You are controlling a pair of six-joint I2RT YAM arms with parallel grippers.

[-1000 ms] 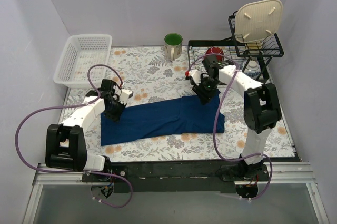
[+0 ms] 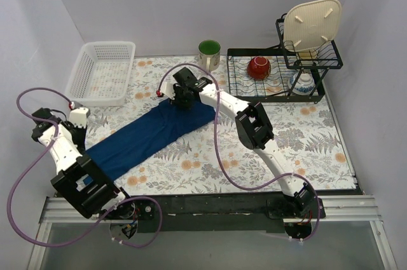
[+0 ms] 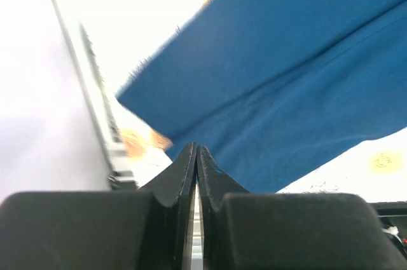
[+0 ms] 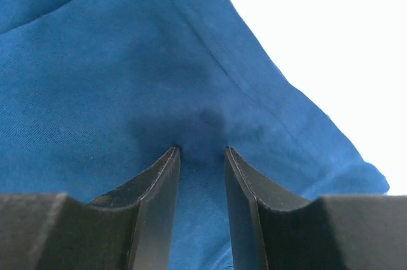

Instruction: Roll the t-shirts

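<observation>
A dark blue T-shirt (image 2: 146,136) lies diagonally as a long band on the patterned mat. My left gripper (image 2: 79,127) is at its left end; in the left wrist view its fingers (image 3: 216,200) are shut over the cloth's corner, with nothing visible between them. My right gripper (image 2: 175,95) is at the shirt's upper right end; in the right wrist view its fingertips (image 4: 233,162) are slightly apart against the blue fabric, and whatever cloth they grip is hard to make out.
A white basket (image 2: 100,98) stands at back left, a green mug (image 2: 209,53) at the back, and a dish rack (image 2: 232,92) with a red bowl (image 2: 259,67) at back right. The mat's right side is clear.
Both arms have swung leftward, the right also slightly toward the back. The blue shirt has shifted left and now lies more diagonally, rising toward the right.
</observation>
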